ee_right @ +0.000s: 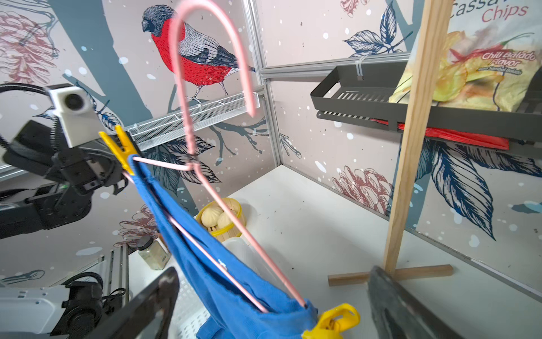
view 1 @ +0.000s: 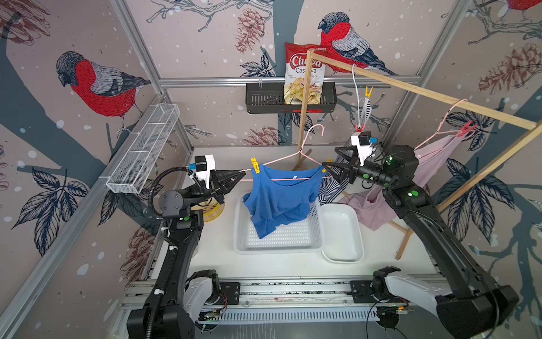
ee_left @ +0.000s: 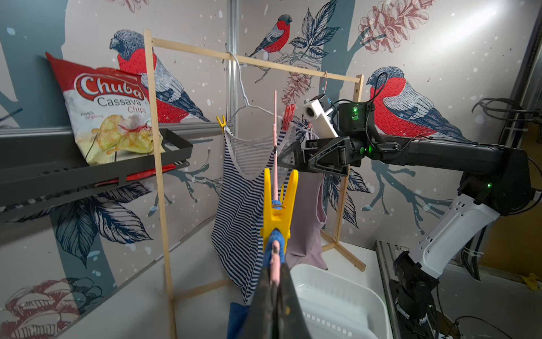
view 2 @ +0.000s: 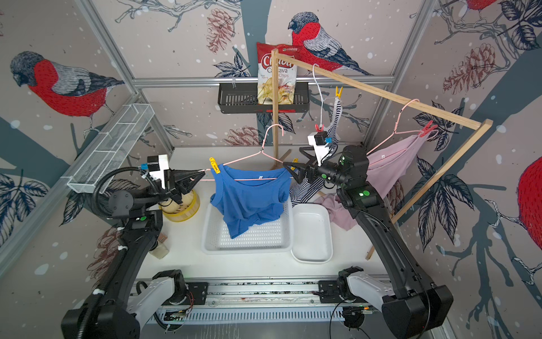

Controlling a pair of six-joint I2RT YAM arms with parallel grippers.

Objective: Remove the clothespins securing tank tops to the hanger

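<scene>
A blue tank top hangs from a pink hanger held in the air, partly over the white basket. Yellow clothespins fix it at both ends: the left clothespin and the right clothespin. My left gripper is shut on the hanger's left end, just outside the left clothespin; in the left wrist view the pink tip enters between its fingers. At the other end my right gripper is open, its fingers spread either side of the right clothespin without gripping it.
Behind stands a wooden rack with a striped top and a pink top on hangers. The perforated basket and a white tray stand below. A steamer of buns is at the left.
</scene>
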